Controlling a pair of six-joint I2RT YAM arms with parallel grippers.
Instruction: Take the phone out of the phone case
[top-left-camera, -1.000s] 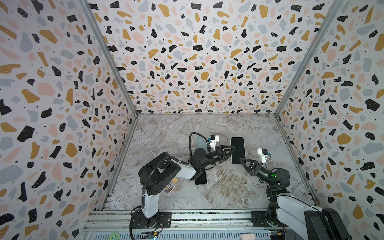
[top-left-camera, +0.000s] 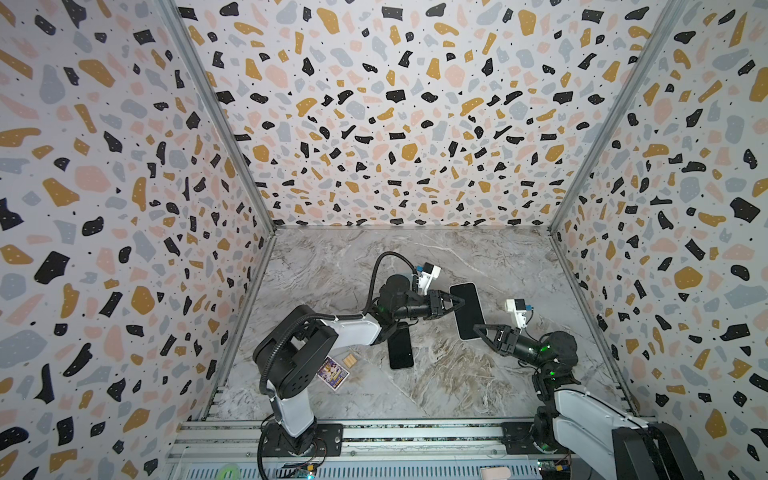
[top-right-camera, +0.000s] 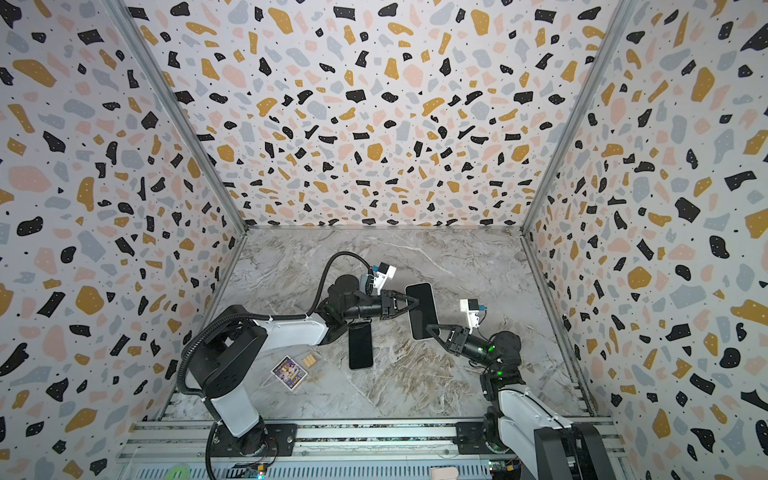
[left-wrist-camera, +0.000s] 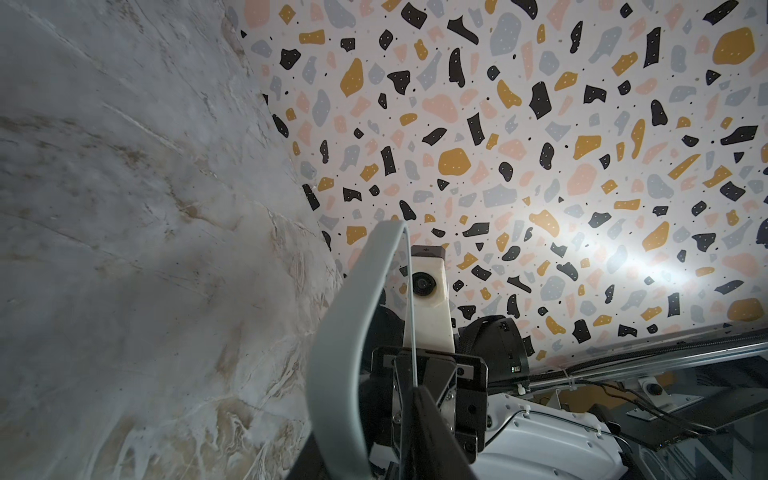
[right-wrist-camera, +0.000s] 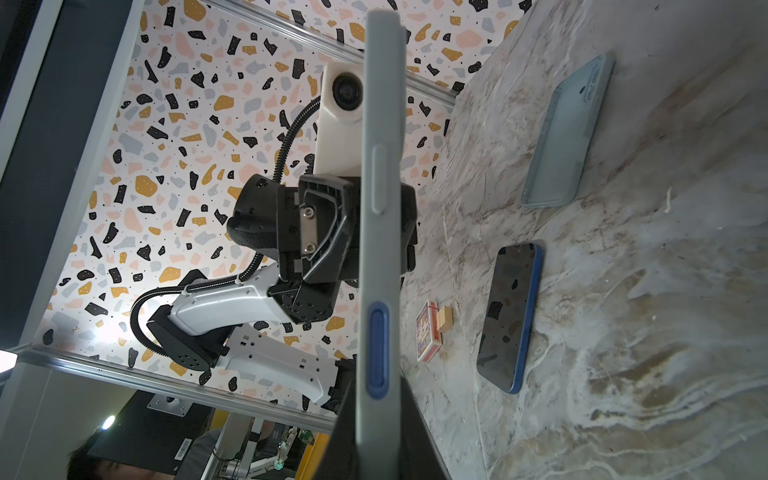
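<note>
A phone in a pale blue-grey case (top-left-camera: 468, 310) stands raised between the grippers, screen toward the top cameras; a blue button shows on its edge (right-wrist-camera: 376, 344) in the right wrist view. My right gripper (top-left-camera: 480, 330) is shut on its lower right end. My left gripper (top-left-camera: 453, 303) is at its upper left side; whether its fingers grip it or are part open around it is hard to tell. On the table lie another phone with a blue frame (right-wrist-camera: 508, 316) and an empty pale case (right-wrist-camera: 565, 132).
A card box (top-right-camera: 288, 372) and a small wooden block (top-right-camera: 309, 360) lie at the front left. The back and right of the marble table (top-right-camera: 464, 256) are clear. Patterned walls enclose the table.
The held phone and both grippers have moved left and slightly lower. The left arm has shifted left, uncovering more of the phone on the table.
</note>
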